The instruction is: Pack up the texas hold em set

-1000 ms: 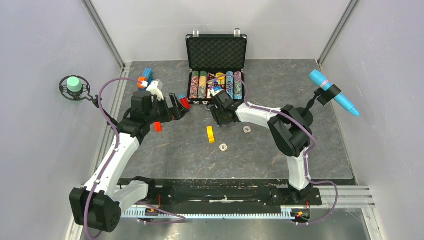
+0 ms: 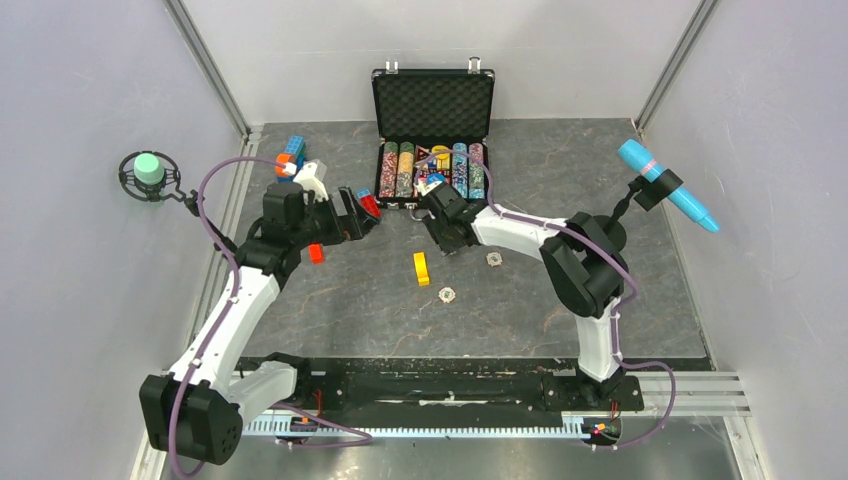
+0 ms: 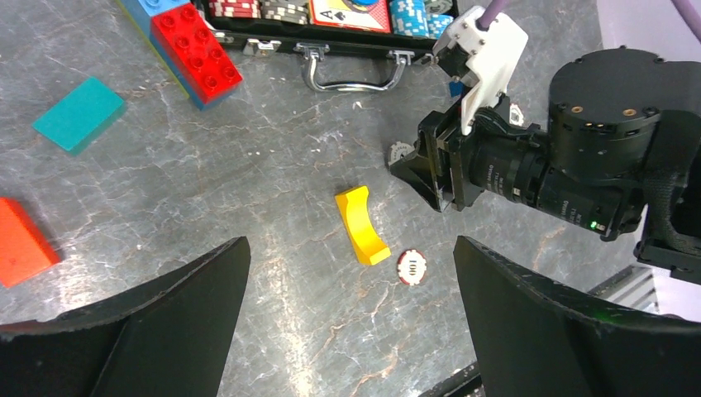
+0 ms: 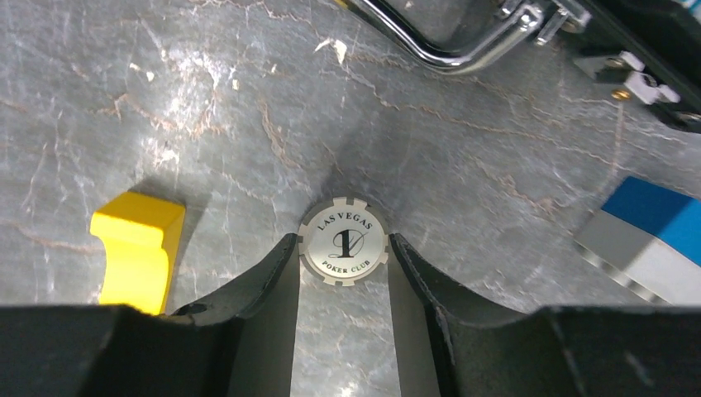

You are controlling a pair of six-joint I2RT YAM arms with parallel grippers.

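A white poker chip (image 4: 344, 241) marked with a 1 lies face up between the fingertips of my right gripper. The fingers stand part open, one at either edge of it; whether they press on it I cannot tell. The open black case (image 2: 434, 105) stands at the back, with rows of chips (image 2: 405, 172) and cards inside. Two more loose chips lie on the table: one chip (image 2: 447, 295) toward the front and another chip (image 2: 494, 258) to the right. My left gripper hangs wide open and empty, left of the case's front.
A yellow block (image 2: 421, 268) lies left of the right gripper. Toy bricks (image 3: 197, 51), a teal block (image 3: 80, 114) and a red-orange block (image 3: 23, 242) are on the left. The case handle (image 3: 351, 85) juts forward. The front right of the table is clear.
My right gripper's fingers have drawn closer together, and the hand has shifted slightly. The left arm and the case look unmoved.
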